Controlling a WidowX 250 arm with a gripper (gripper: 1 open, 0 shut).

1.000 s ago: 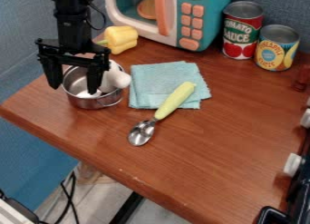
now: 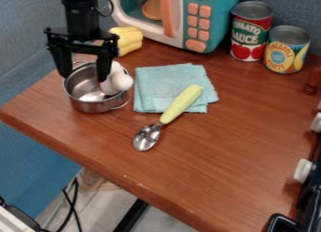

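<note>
My black gripper [image 2: 83, 59] is over a small steel pot [image 2: 93, 97] on the left of the wooden table. A white object [image 2: 116, 83], perhaps garlic or an egg, is at the pot's right side, below the right finger; whether the gripper touches it is unclear. The fingers look spread apart. To the right, a spoon with a pale yellow handle [image 2: 182, 102] lies on a folded light blue cloth [image 2: 158, 79].
A toy microwave [image 2: 201, 24], a yellow object [image 2: 128, 38], a tomato can [image 2: 250, 34] and a second can [image 2: 286, 52] stand along the back. A black appliance [image 2: 301, 203] is at the right edge. The front middle is clear.
The gripper has risen slightly from where it was about a second ago. The white object has shifted slightly at the pot's right side; the pot and other objects look unchanged.
</note>
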